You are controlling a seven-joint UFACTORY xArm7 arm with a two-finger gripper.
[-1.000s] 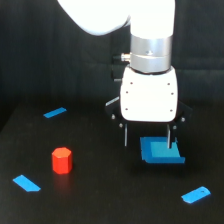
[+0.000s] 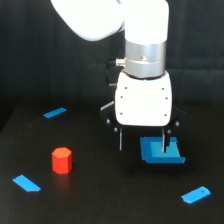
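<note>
My gripper (image 2: 142,147), below the white hand at the right of centre, has its two thin dark fingers wide apart. Nothing shows held between them. The right finger overlaps a blue square (image 2: 157,157) on the dark surface; whether it touches the square I cannot tell. Part of that square's upper edge is hidden by the hand. A red six-sided block (image 2: 62,160) stands on the left, well away from the gripper.
Flat blue strips lie on the dark surface: one at the far left (image 2: 55,112), one at the near left (image 2: 26,183) and one at the near right (image 2: 196,195). Bare surface separates the red block from the blue square.
The hand has shifted slightly left and a little lower in the view. The red block, the blue square and the strips have stayed put.
</note>
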